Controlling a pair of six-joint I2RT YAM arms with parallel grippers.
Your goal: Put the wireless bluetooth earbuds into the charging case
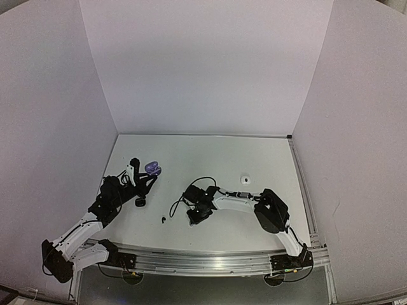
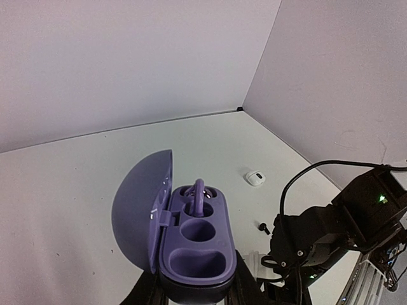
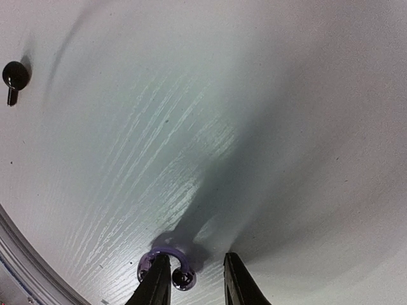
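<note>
The purple charging case [image 2: 164,257] is held up by my left gripper [image 1: 152,178], which is shut on its base. Its lid [image 2: 137,210] stands open, and a purple looped earbud [image 2: 199,197] sits at the far end; the nearer wells are empty. On the table lies another purple earbud [image 3: 175,251], a curved band with shiny ends, low in the right wrist view. My right gripper is open above the table. That earbud shows beside and partly behind its left finger [image 3: 158,279], not gripped.
A small black round-headed piece [image 3: 15,76] lies left of the right gripper. A white case [image 1: 245,180] is farther back on the right. Much of the table's back and middle is clear. A metal rail [image 1: 210,257] runs along the front edge.
</note>
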